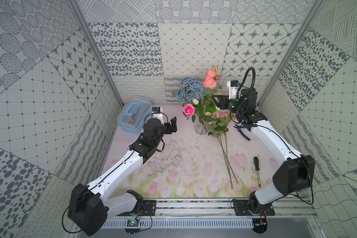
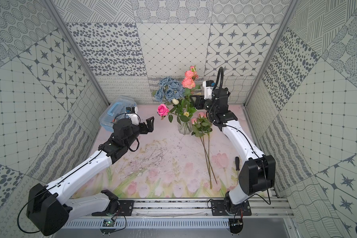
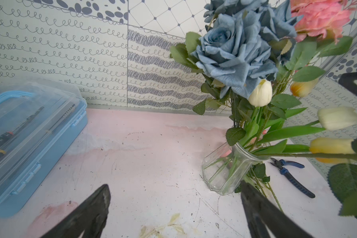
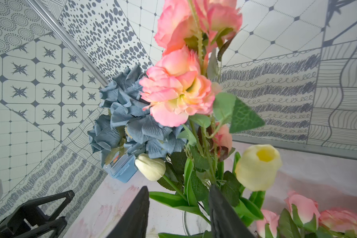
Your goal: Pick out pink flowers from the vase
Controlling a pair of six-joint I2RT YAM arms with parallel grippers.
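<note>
A glass vase point(image 3: 225, 172) holds blue roses point(image 1: 192, 88), white and yellow tulips point(image 4: 257, 166), a bright pink rose point(image 1: 188, 110) and tall pink flowers point(image 4: 178, 89). My right gripper is raised at the right of the vase, open, its fingertips facing the stems below a pink bloom, with nothing visibly held. My left gripper stands open and empty left of the vase. Loose pink roses point(image 4: 303, 210) with long stems lie on the table beside the vase.
A blue lidded box point(image 1: 131, 115) sits at the back left. Pliers point(image 3: 293, 178) and a screwdriver point(image 1: 256, 166) lie on the right of the table point(image 1: 178, 158). The middle and front left of the table are mostly clear.
</note>
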